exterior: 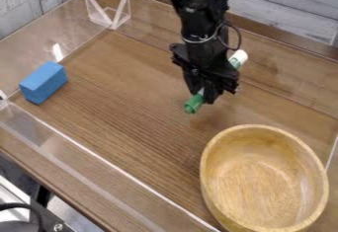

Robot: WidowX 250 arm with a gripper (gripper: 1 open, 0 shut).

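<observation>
My black gripper (208, 86) reaches down from the top over the middle of the wooden table, shut on a small green object (195, 102) that shows below its fingers. The object's full shape is partly hidden by the gripper.
A blue block (43, 83) sits at the left. A large tan oval bowl (264, 182) fills the lower right. The white end of the green object shows behind the gripper at the right. A clear plastic piece stands at the back left. The table's middle left is clear.
</observation>
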